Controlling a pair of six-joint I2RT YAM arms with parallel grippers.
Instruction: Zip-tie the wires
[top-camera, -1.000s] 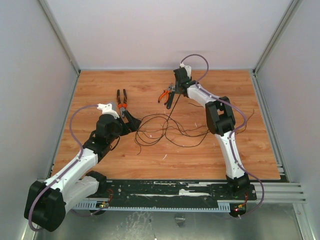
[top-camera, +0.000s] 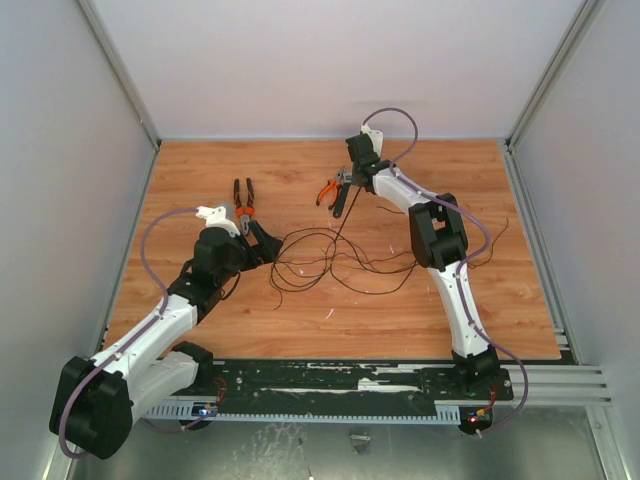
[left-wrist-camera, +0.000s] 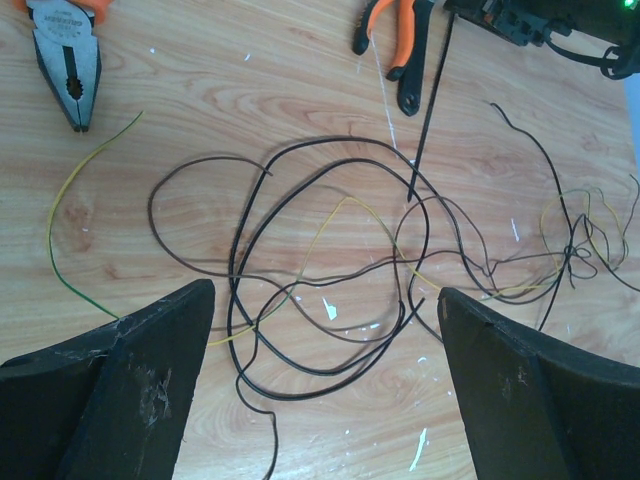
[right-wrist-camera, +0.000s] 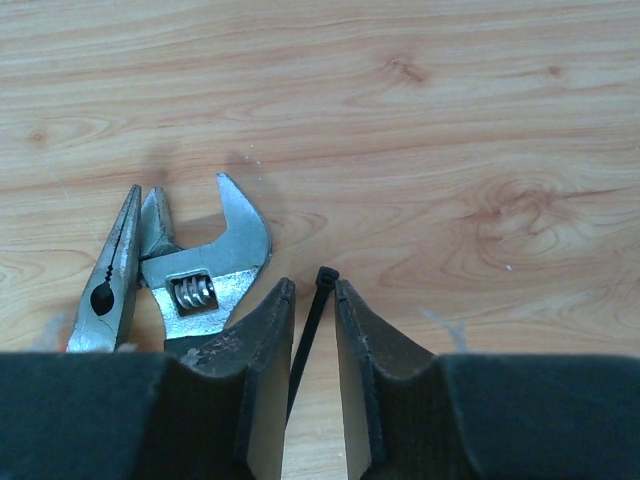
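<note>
Black and yellow wires (left-wrist-camera: 345, 138) lie in loose loops on the wooden table. Above them, my left gripper is wide open, its two fingers far apart and nothing held. A long black zip tie (left-wrist-camera: 432, 105) stretches from the loops toward the back, where my right gripper is low over its end. In the right wrist view the zip tie's small square head (right-wrist-camera: 327, 276) shows between the fingertips, close to the right one. A gap remains beside the strip, so those fingers are parted and do not clamp it.
Left of the zip tie's head lie an adjustable wrench (right-wrist-camera: 225, 262) and grey-jawed pliers (right-wrist-camera: 108, 285), close to the right gripper. Another pair of pliers (left-wrist-camera: 70, 60) rests at the back left. The front of the table (top-camera: 300, 335) is bare apart from small white scraps.
</note>
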